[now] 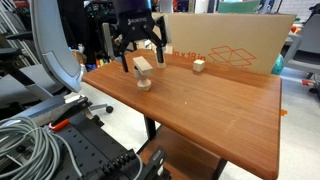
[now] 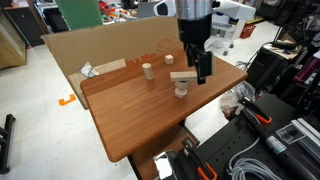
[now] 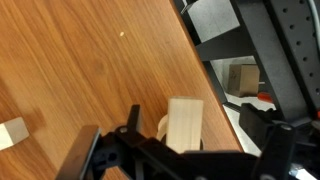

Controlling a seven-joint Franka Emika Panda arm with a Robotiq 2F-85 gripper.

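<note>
A flat pale wooden block (image 1: pixel 143 64) sits tilted on top of a small rounded wooden piece (image 1: pixel 144 83), near the table's left edge. My gripper (image 1: pixel 144 67) is open, its fingers to either side of the block with gaps between. From above, the block (image 3: pixel 183 126) appears between the spread fingers, and the support beneath it is mostly hidden. In the second exterior view the block (image 2: pixel 183 75) rests on the rounded piece (image 2: pixel 181 90), with the gripper partly over it.
On the wooden table (image 1: pixel 220 105) stand a pale upright cylinder (image 2: pixel 148 71) and a small light cube (image 1: pixel 198 65). A cardboard panel (image 1: pixel 235 40) borders the far side. The table's right part is clear. The robot's dark base (image 1: pixel 85 145) lies along the near edge.
</note>
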